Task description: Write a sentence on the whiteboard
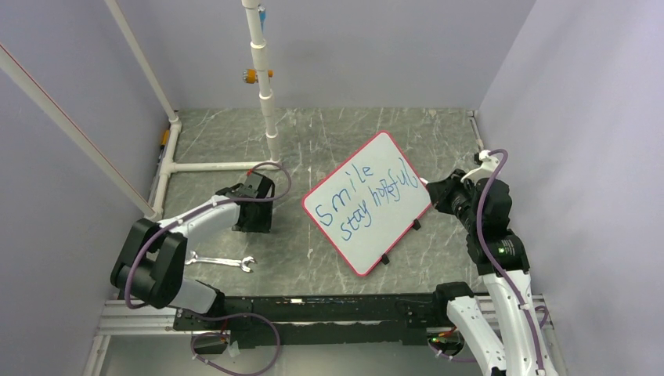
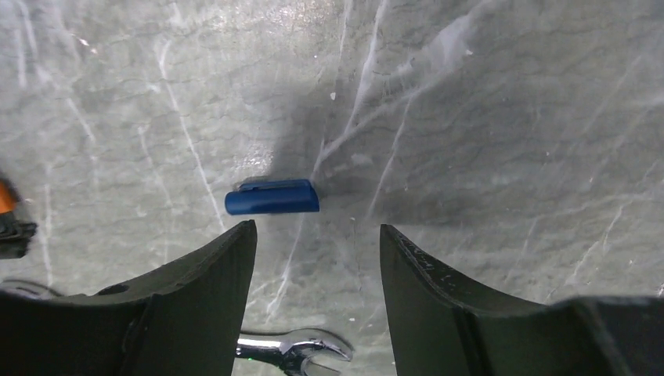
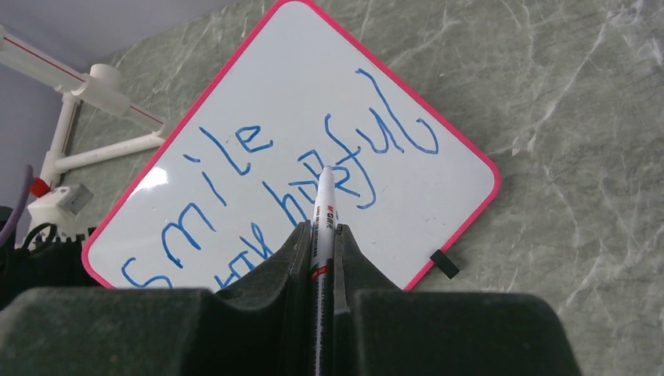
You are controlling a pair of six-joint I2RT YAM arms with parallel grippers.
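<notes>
The whiteboard (image 1: 364, 243) with a red rim lies tilted on the table, bearing "smile stay hopeful" in blue. My right gripper (image 1: 431, 186) is shut on a white marker (image 3: 324, 215), whose tip is over the word "hopeful" in the right wrist view, near the board's right corner from above. My left gripper is part open over the table, left of the board, with nothing between its fingers; a blue marker cap (image 2: 272, 200) lies just beyond its left finger.
A wrench (image 1: 223, 261) lies near the front left, below the left gripper. A white pipe frame (image 1: 211, 167) stands at the back left. Bare table (image 1: 290, 266) lies between left arm and board.
</notes>
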